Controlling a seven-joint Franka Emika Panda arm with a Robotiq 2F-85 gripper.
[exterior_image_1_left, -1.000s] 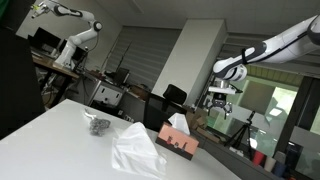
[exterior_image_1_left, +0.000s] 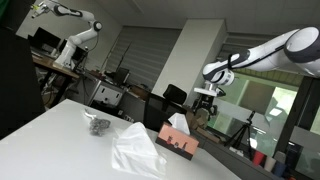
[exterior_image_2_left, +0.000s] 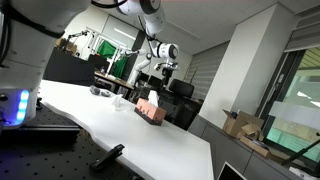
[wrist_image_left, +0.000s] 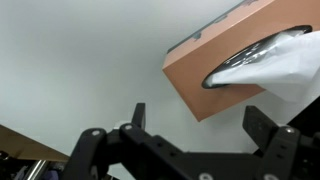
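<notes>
A pinkish-brown tissue box (exterior_image_1_left: 176, 142) sits on the white table, with a white tissue (exterior_image_1_left: 180, 123) sticking up from its slot. In the wrist view the box (wrist_image_left: 196, 82) fills the upper right, and its tissue (wrist_image_left: 272, 60) drapes from the dark oval opening. My gripper is open there, its fingers wide apart with nothing between them. From exterior view 1, the gripper (exterior_image_1_left: 206, 98) hangs well above table height. A loose white tissue (exterior_image_1_left: 138, 152) lies on the table left of the box.
Farther left on the table is a small crumpled grey item (exterior_image_1_left: 98, 127). Behind the table stands a dark chair (exterior_image_1_left: 165, 106). Much of the white tabletop (exterior_image_2_left: 165, 143) is bare. Cardboard boxes (exterior_image_2_left: 243, 126) rest off to the right.
In exterior view 1 my gripper and arm have shifted left and a little lower. The box and both tissues have stayed in place.
</notes>
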